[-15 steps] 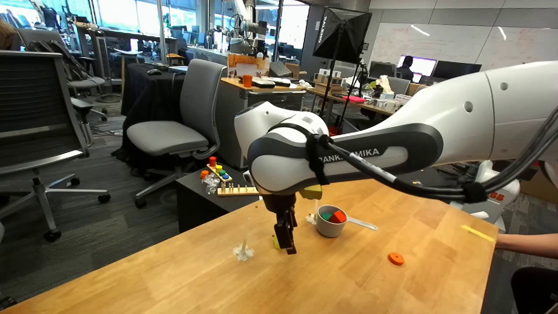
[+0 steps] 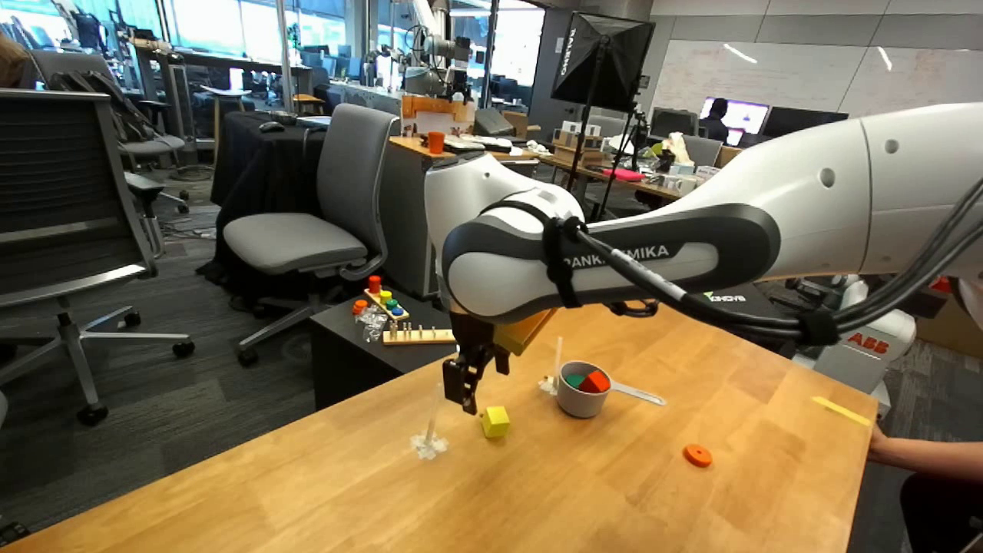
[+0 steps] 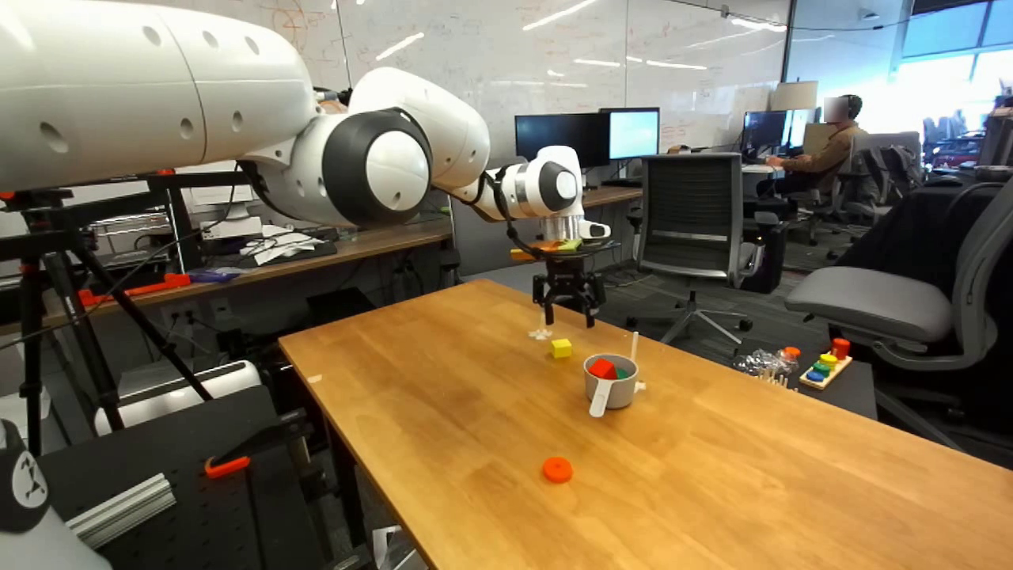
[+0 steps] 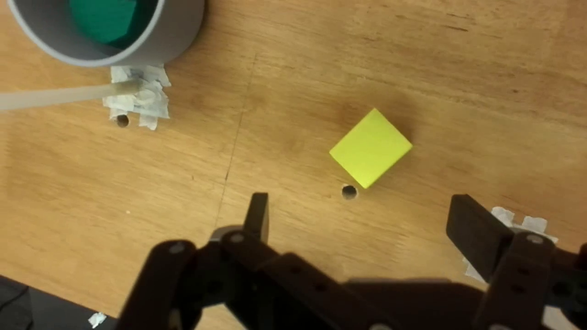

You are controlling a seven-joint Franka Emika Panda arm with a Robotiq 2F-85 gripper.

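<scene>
A yellow cube (image 4: 371, 148) rests on the wooden table, also plain in exterior view 1 (image 2: 495, 421) and exterior view 2 (image 3: 561, 348). My gripper hangs above the table with its fingers wide apart and nothing between its fingers. In the wrist view the cube shows ahead of the fingertips, within the width of the gap. Beside the cube stands a grey measuring cup (image 2: 582, 400) with a long handle. Inside it lie a red block (image 2: 595, 382) and a green block (image 4: 102, 19).
An orange disc (image 2: 697, 455) lies alone on the table. Thin upright sticks are fixed with white tape, one by the cup (image 3: 634, 347), another left of the cube (image 2: 431, 425). Bare wood fills the table's front. Toys sit on a low black stand (image 2: 355, 359) beyond the edge.
The gripper has risen and moved left in exterior view 1. The yellow cube, partly hidden behind it earlier, now shows clear. The cup and disc have stayed put.
</scene>
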